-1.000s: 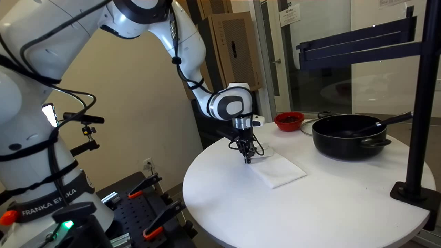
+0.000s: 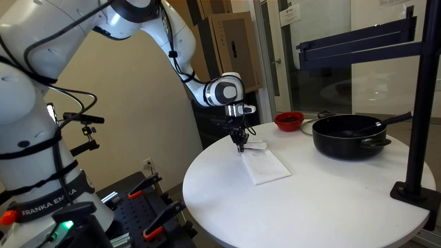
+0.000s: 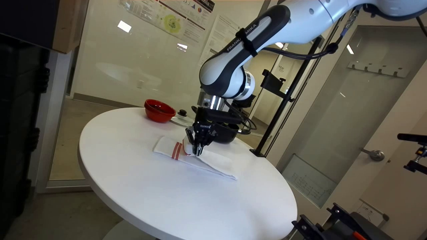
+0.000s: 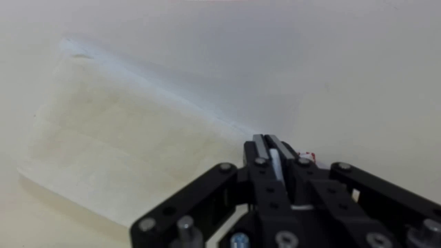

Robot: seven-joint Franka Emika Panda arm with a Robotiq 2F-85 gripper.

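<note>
A folded white towel (image 2: 265, 166) lies on the round table. Red stripes cross the towel (image 3: 168, 148) near one end in exterior view 2. My gripper is shut on a fold of this cloth near its striped end; a white strip of it shows between the fingers in the wrist view. Seen from exterior view 1, the gripper (image 2: 240, 149) is low over the towel's far edge, with a flap of cloth raised beside it. Most of the towel still rests flat. My gripper's fingers hide part of the striped end in the wrist view.
A red bowl (image 2: 289, 121) sits at the back of the white table (image 2: 330, 202). Right of it are a glass lid (image 2: 308, 127) and a black pot (image 2: 349, 138) with a utensil inside. A black post (image 2: 414, 124) is clamped at the right edge. The table's front is clear.
My gripper has moved left and farther back in exterior view 1, rising slightly. The towel has slid along the table with it, in the same direction.
</note>
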